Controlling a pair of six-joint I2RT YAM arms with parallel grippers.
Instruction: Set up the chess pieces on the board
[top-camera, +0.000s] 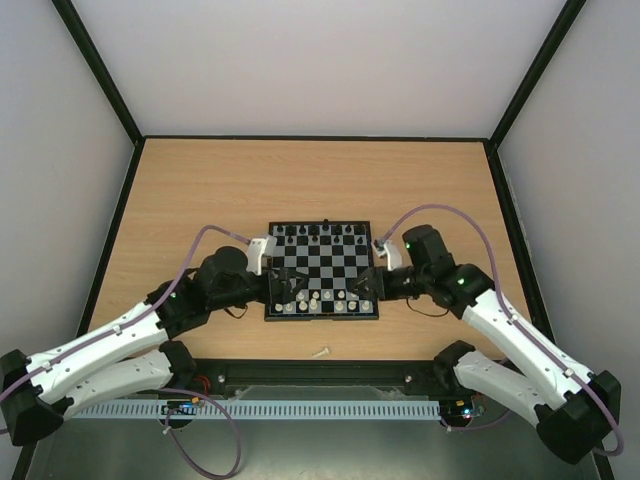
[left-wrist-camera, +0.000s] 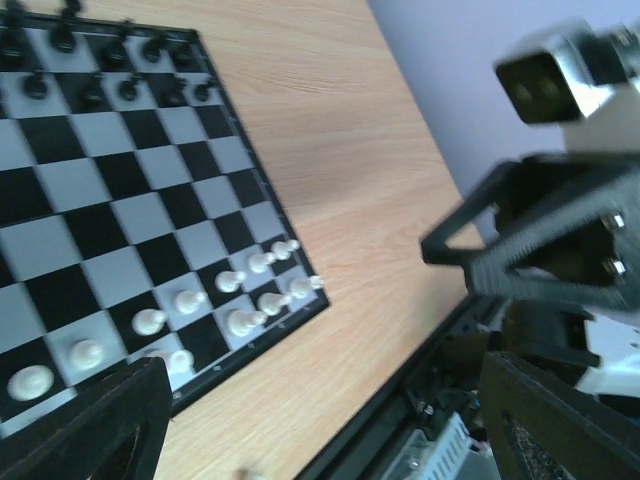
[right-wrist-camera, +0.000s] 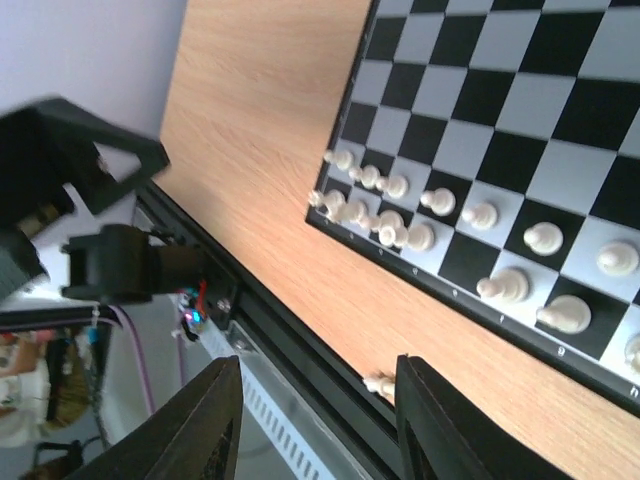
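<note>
The checkered board (top-camera: 321, 268) lies mid-table, with black pieces (top-camera: 337, 233) along its far side and white pieces (top-camera: 340, 305) in rows along its near side. One white piece (top-camera: 321, 352) lies on its side on the bare table in front of the board; in the right wrist view this loose piece (right-wrist-camera: 379, 384) is partly hidden behind a finger. Above the board's near left part is my left gripper (top-camera: 300, 285), its fingers (left-wrist-camera: 105, 425) wide apart and empty. My right gripper (top-camera: 358, 290) hangs over the near right part, fingers (right-wrist-camera: 437, 425) spread, nothing held.
The wooden table (top-camera: 220, 190) is clear behind and beside the board. A dark frame rail (top-camera: 320, 373) runs along its near edge, close to the loose piece. Both grippers face each other across the board with a small gap.
</note>
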